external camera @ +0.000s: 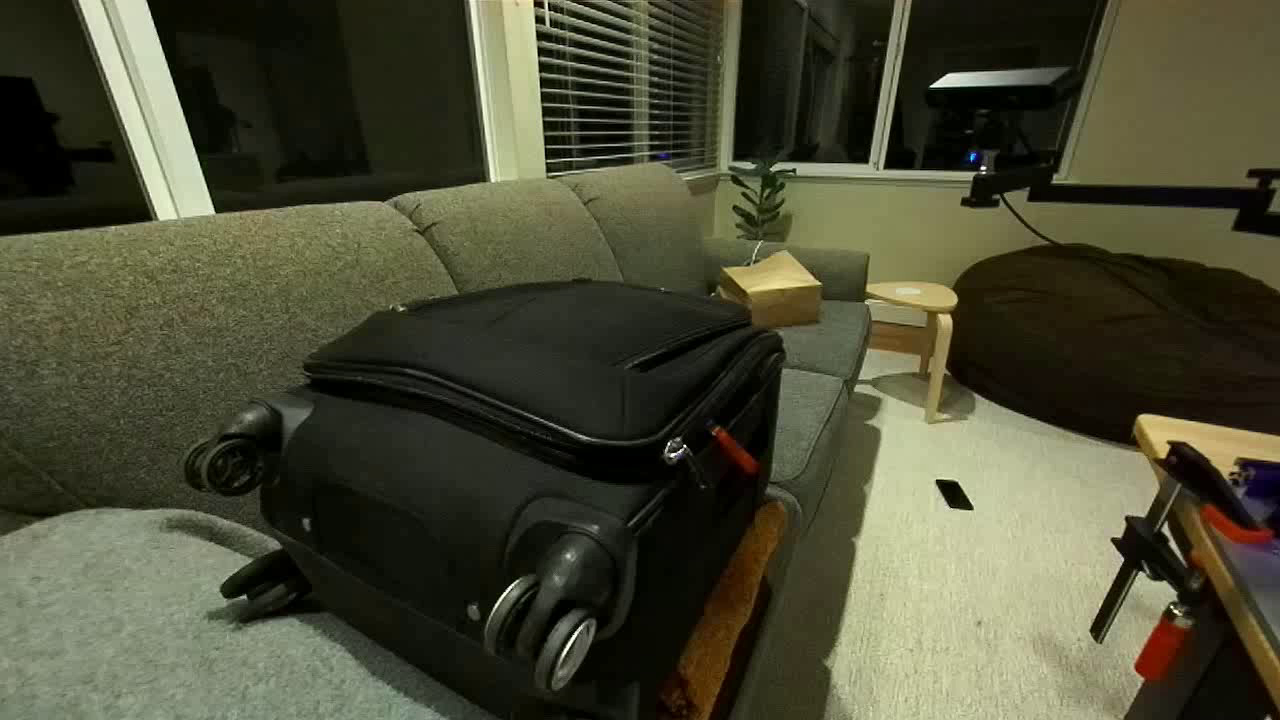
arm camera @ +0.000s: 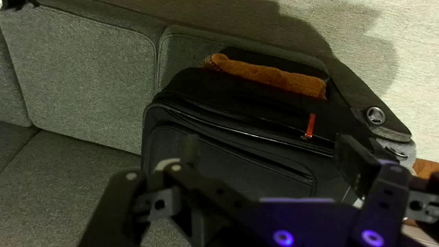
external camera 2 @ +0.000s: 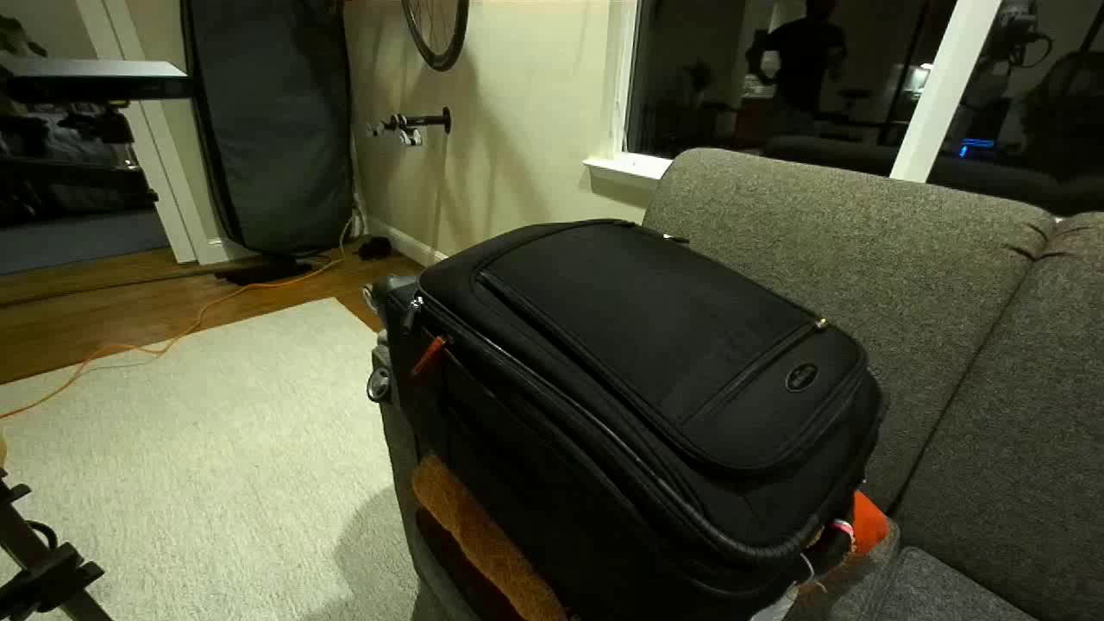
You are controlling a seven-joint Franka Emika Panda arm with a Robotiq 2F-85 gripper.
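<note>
A black soft-sided suitcase [external camera: 516,372] lies flat on the grey sofa, its wheels toward the near left in exterior view 1. Its upper face [external camera 2: 662,341] is closed in exterior view 2. A red zipper pull [arm camera: 310,125] hangs from its side, near the wheeled end. In the wrist view my gripper is open, its fingers [arm camera: 356,166] spread wide apart. The suitcase [arm camera: 230,164] shows beyond them, with nothing held in the gap. How far the fingers are from it, I cannot tell. Neither exterior view shows the gripper.
An orange-brown cloth [arm camera: 267,76] lies along the suitcase's side at the sofa's front edge. On the sofa's far end sits a brown paper bag [external camera: 774,288]. A table with a clamp [external camera: 1158,564] stands at right. The carpet is mostly clear apart from a phone-like black object [external camera: 954,494].
</note>
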